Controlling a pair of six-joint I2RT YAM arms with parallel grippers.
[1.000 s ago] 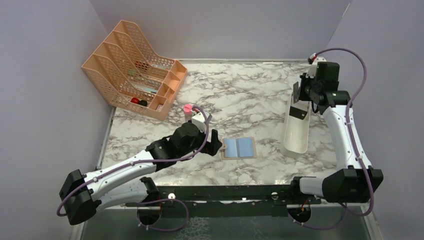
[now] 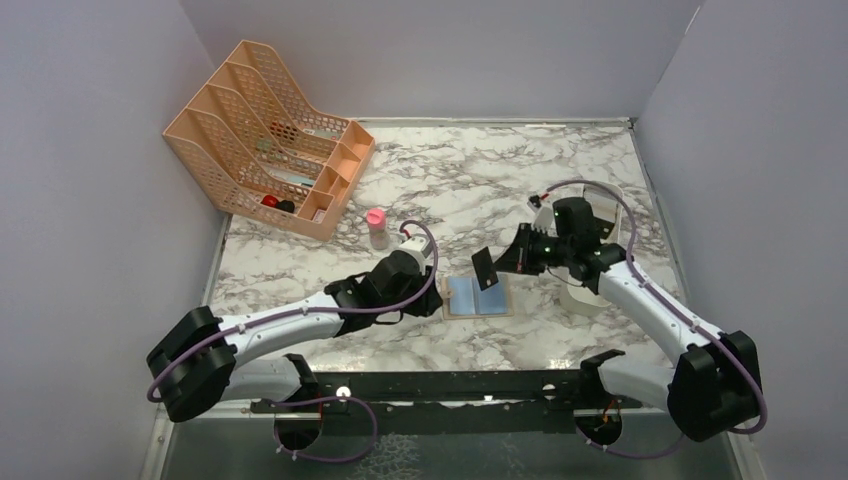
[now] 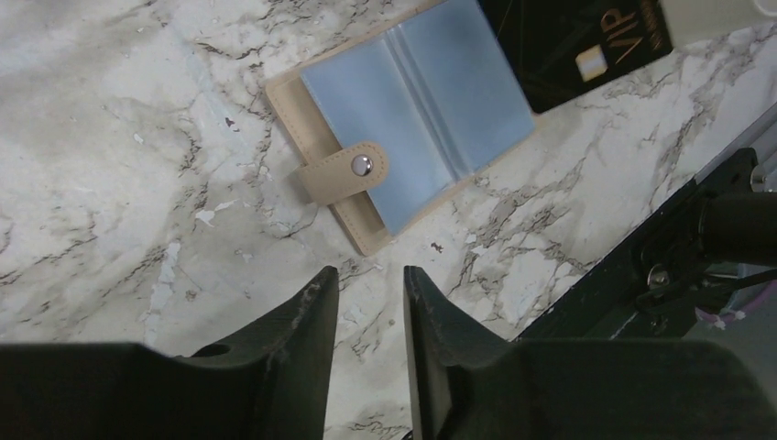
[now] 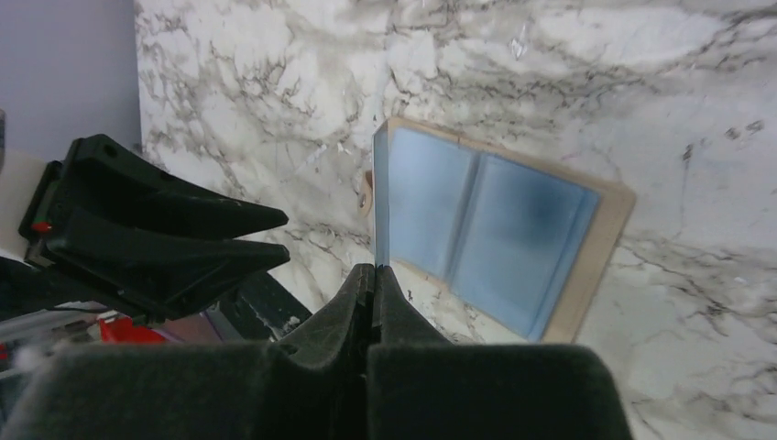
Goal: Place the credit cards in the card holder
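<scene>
A black card (image 2: 484,268) with "VIP" lettering is pinched in my right gripper (image 2: 512,262), held over the right part of the card holder. In the right wrist view the card (image 4: 381,197) is seen nearly edge-on above the fingertips. The card holder (image 3: 458,110) lies spread on the table, beige with blue-looking sleeves and a snap strap (image 3: 344,172) on its left side. My left gripper stands part open beside that strap, nothing between its fingers.
A white bin (image 2: 582,299) stands on the right, partly under the right arm, with another dark card (image 2: 604,228) inside. An orange organizer (image 2: 270,140) occupies the back left; a pink-capped bottle (image 2: 377,228) stands near the left arm. The back middle of the table is clear.
The right gripper has carried the black card from over the bin leftward and forward to the holder. My left gripper has shifted slightly and its fingers have drawn closer together.
</scene>
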